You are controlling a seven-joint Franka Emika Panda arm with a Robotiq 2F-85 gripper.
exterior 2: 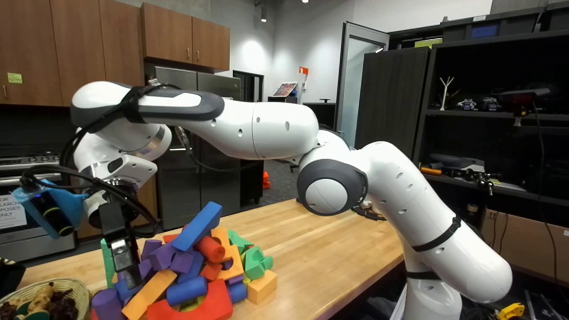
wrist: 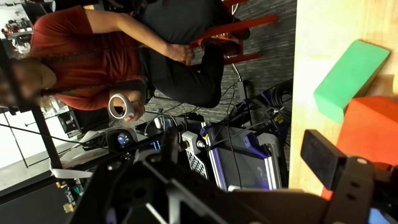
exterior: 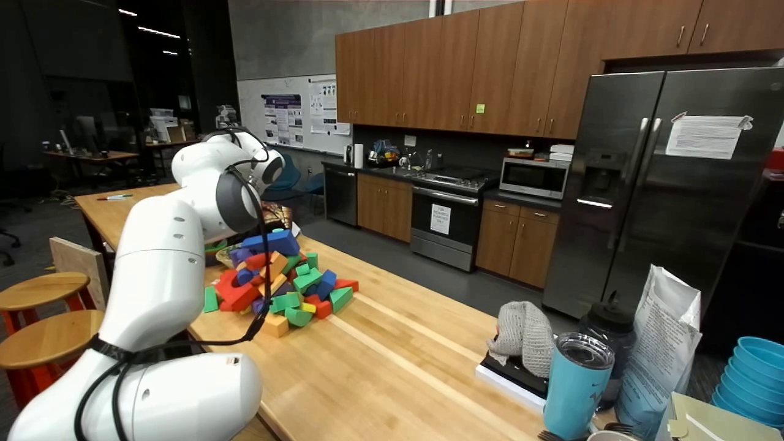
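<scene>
A heap of coloured wooden blocks (exterior: 290, 283) covers the left part of the wooden table. In exterior view 2, my gripper (exterior 2: 127, 261) reaches down at the heap's left side, its dark fingers in front of purple and blue blocks. The wrist view has the gripper open: one black finger pad (wrist: 322, 158) is near a red block (wrist: 371, 128), the other finger stands well apart. No block shows between them. A green block (wrist: 350, 78) lies beside the red one near the table edge. Whether any finger touches a block cannot be told.
A woven basket (exterior 2: 50, 293) of brown items sits left of the heap. A blue tumbler (exterior: 578, 386), a grey cloth (exterior: 523, 334) and a white bag (exterior: 661, 345) occupy the table's other end. Bare tabletop (exterior: 389, 353) lies between. A seated person (wrist: 89, 56) is beyond the edge.
</scene>
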